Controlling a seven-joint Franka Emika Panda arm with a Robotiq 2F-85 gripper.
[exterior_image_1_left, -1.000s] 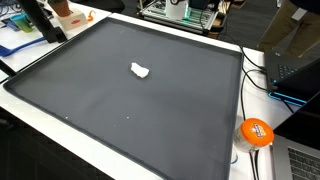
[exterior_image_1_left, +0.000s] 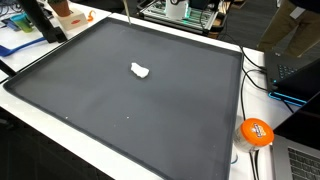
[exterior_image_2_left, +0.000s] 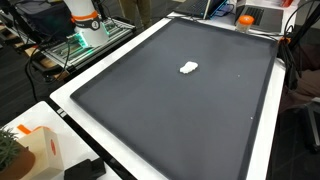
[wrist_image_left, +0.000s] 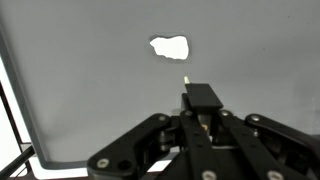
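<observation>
A small white piece (exterior_image_1_left: 139, 70), perhaps cloth or paper, lies on the dark grey board. It shows as a white patch (exterior_image_2_left: 188, 67) in the second exterior view and as an irregular white shape (wrist_image_left: 169, 47) beyond the fingertips in the wrist view. My gripper is shut, and the pale tip of a thin stick (wrist_image_left: 186, 80) juts out past its fingers, apart from the white piece. A thin pale stick (exterior_image_1_left: 127, 10) also shows at the top edge of the first exterior view. Most of the held stick is hidden by the fingers.
The grey board (exterior_image_1_left: 150, 110) is otherwise clear and has a raised rim. An orange-lidded jar (exterior_image_1_left: 254, 133) stands beside it, near a laptop (exterior_image_1_left: 297, 160) and cables. A potted plant (exterior_image_2_left: 12, 155) is at the near left in the second exterior view.
The thin pale stick has come into view at the top edge of the first exterior view. The white piece has not moved.
</observation>
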